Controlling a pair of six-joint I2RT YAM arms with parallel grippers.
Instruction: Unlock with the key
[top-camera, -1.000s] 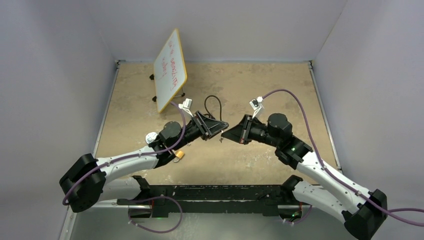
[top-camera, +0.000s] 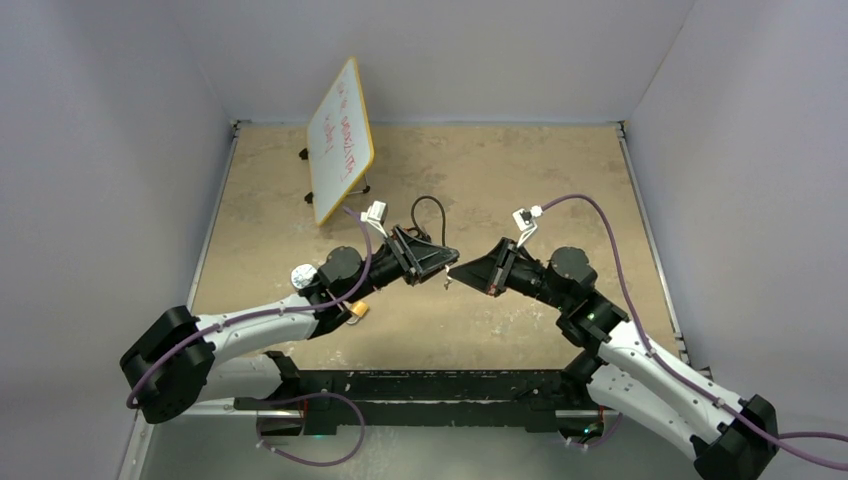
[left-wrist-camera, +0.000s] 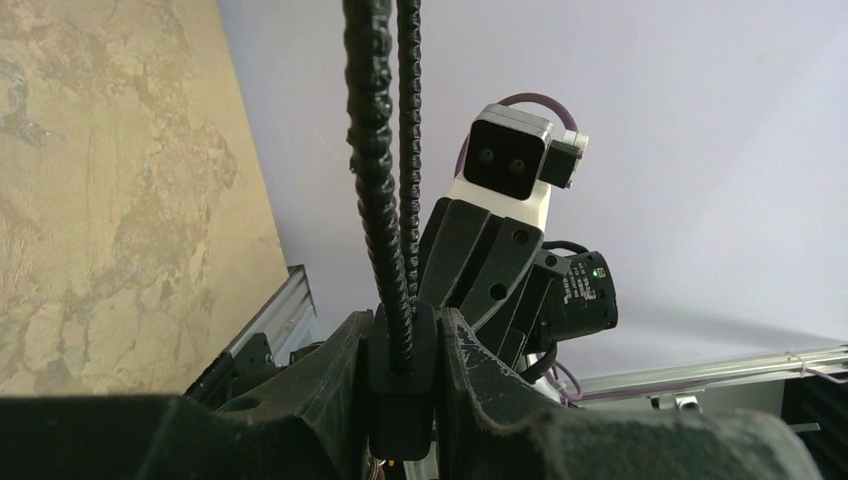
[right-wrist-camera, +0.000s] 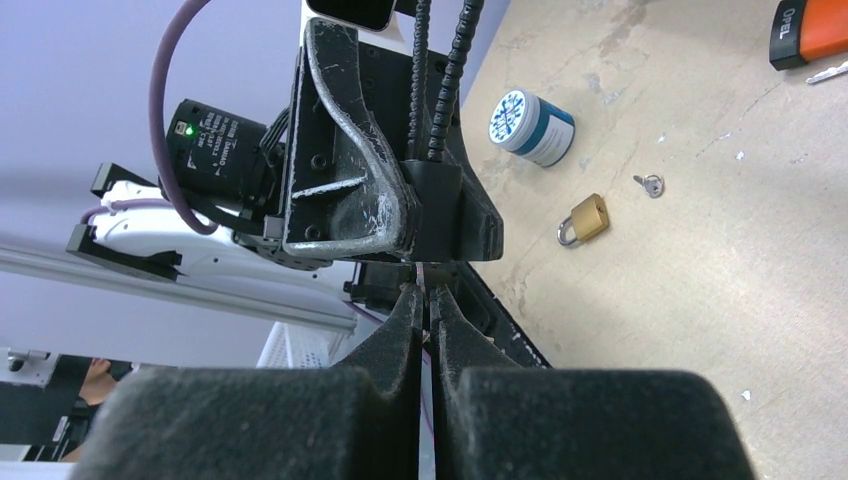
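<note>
My left gripper (top-camera: 450, 260) is shut on a black object (left-wrist-camera: 400, 410) with two ribbed shafts (left-wrist-camera: 378, 180), seen upright in both wrist views. My right gripper is shut just below it, its fingertips at a thin light piece hanging under that object; whether they grip it cannot be told. In the top view a small key-like piece (top-camera: 447, 283) hangs between the two grippers. A brass padlock (right-wrist-camera: 590, 216) lies on the table, with a small key (right-wrist-camera: 652, 185) beside it in the right wrist view.
A white-and-blue jar (right-wrist-camera: 531, 128) stands near the padlock. An orange-and-black OPEL item (right-wrist-camera: 815, 30) lies farther right. A whiteboard (top-camera: 340, 140) stands at the back left, with a black cable loop (top-camera: 430, 200) nearby. The back right of the table is clear.
Over the last second my right gripper and arm shifted slightly rightward and toward the front. My left gripper moved only very slightly.
</note>
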